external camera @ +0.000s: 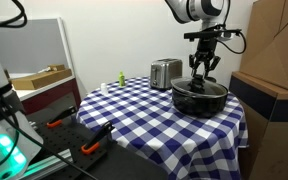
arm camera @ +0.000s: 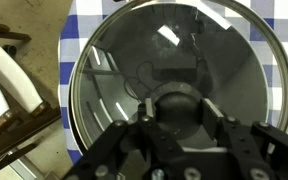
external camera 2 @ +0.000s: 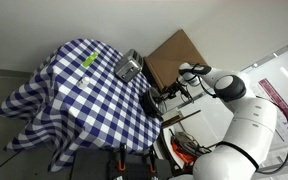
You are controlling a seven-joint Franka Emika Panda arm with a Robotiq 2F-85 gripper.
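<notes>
A black pot (external camera: 199, 103) stands toward the far right of the checked table. Its glass lid (arm camera: 204, 45), with a pale rim and a round black knob (arm camera: 178, 103), fills most of the wrist view. My gripper (external camera: 198, 72) points down over the pot, shut on the knob, with a finger to each side of it. In exterior view 1 the lid lies at the pot's rim; whether it is fully seated cannot be told. Exterior view 2 shows only part of the pot (external camera 2: 149, 103), beside the arm.
A silver toaster (external camera: 166, 73) stands just left of the pot. Farther left are a green bottle (external camera: 121, 79) and a small white item (external camera: 104, 87). Cardboard boxes (external camera: 269, 105) rise close to the right. The front of the checked cloth (external camera: 144, 125) is clear.
</notes>
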